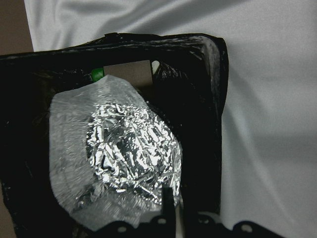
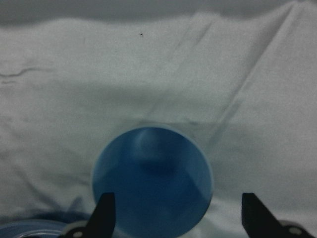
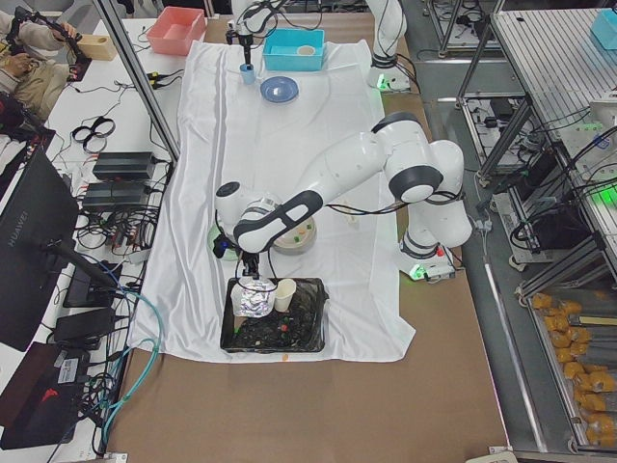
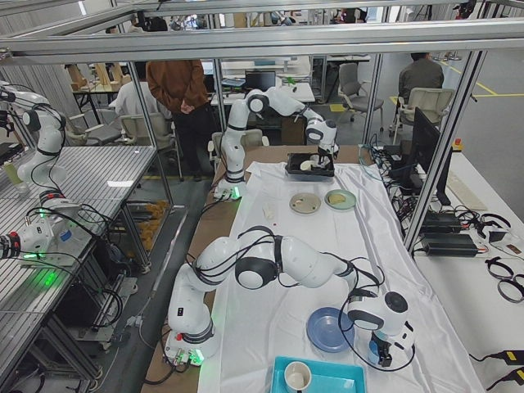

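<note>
In the left wrist view a crumpled foil piece [image 1: 131,148] with a clear film edge sits over the black tray [image 1: 213,99], beside a white cup [image 3: 283,295] seen in the camera left view. My left gripper is at the foil's near edge; its fingers look close together, and whether the foil is between them is unclear. My right gripper stands open over the blue cup [image 2: 151,173], one finger on each side in the right wrist view.
The blue plate [image 3: 280,90] and teal bin [image 3: 296,53] are at the far end. A green plate [image 4: 341,198] and beige plate [image 4: 304,204] lie behind the black tray. The cloth's middle is mostly clear.
</note>
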